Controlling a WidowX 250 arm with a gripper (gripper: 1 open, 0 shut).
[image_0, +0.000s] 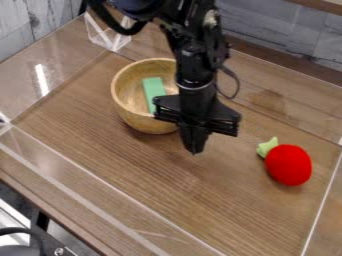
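My black gripper (197, 135) points down over the wooden table, just right of a tan bowl (128, 78) that holds a green block (152, 93) and is partly hidden behind the arm. The gripper looks shut, with nothing visible between its fingers. A red round object (289, 166) with a small pale green piece at its upper left lies on the table to the right.
The table (120, 190) is bare across the front and left. A clear plastic object (106, 28) stands at the back left. A dark cable (27, 238) shows at the lower left corner.
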